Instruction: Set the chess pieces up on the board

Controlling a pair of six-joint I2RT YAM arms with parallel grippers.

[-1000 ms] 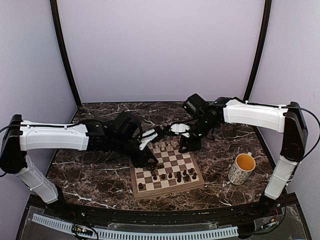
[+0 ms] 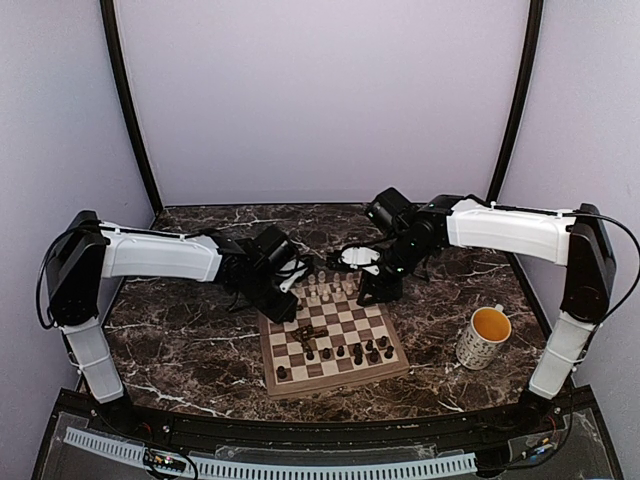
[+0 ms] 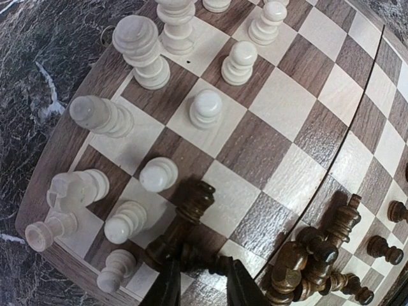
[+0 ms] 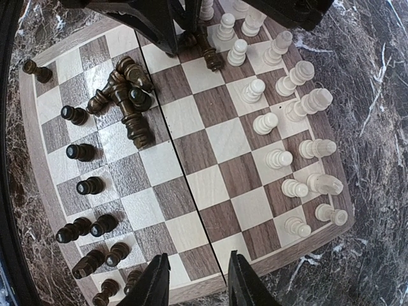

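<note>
White pieces (image 4: 278, 159) stand upright in two rows along one side of the chessboard (image 2: 333, 378). Several dark pieces stand toward the opposite edge, one being a dark pawn (image 4: 90, 185). A heap of dark pieces (image 4: 132, 124) lies toppled on the squares. Two more toppled pieces, a longer dark piece (image 3: 182, 223) and a small dark pawn (image 3: 207, 261), lie close to the white pawns. My left gripper is part open above these two; no piece shows gripped. Over bare squares near the board's right edge, my right gripper stands open and empty.
A patterned mug (image 2: 482, 338), orange inside, stands right of the board. The marble table (image 2: 180, 350) is clear to the left. Standing white pawns (image 3: 125, 221) crowd the left gripper's area, and both arms reach over the board's far half.
My left arm has drawn back up and left in the top view, from over the toppled heap toward the board's left side, uncovering the heap. The right arm looks unmoved.
</note>
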